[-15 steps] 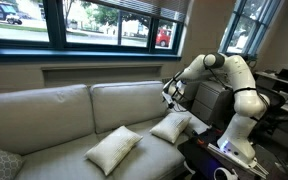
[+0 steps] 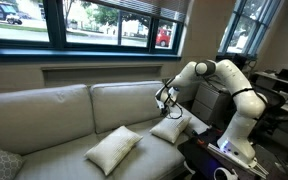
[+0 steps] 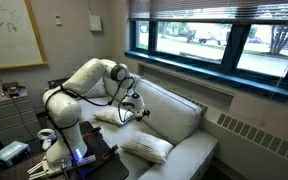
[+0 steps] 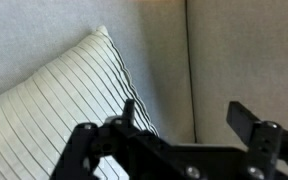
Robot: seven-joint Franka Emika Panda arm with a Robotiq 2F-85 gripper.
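Observation:
My gripper is open, its two black fingers wide apart and nothing between them. In the wrist view a striped pale pillow point(image 4: 54, 110) fills the lower left, its corner near the left finger. The first exterior view shows the gripper point(image 2: 163, 104) in front of the sofa's backrest, above and slightly left of the right-hand pillow point(image 2: 170, 128). Another pillow point(image 2: 113, 148) lies on the seat further left. From the second exterior view, the gripper point(image 3: 140, 117) appears near the backrest, with a pillow point(image 3: 147, 146) in front of it. Contact with the sofa cannot be made out.
The grey sofa point(image 2: 44, 110) runs along the wall under the window. A patterned cushion point(image 2: 0, 162) sits at its far left end. The arm's base stands on a dark table point(image 2: 209, 160). Much of the seat left of the pillows is clear.
In the first exterior view my gripper has shifted a little left and slightly down, with the arm following. The pillows have not moved.

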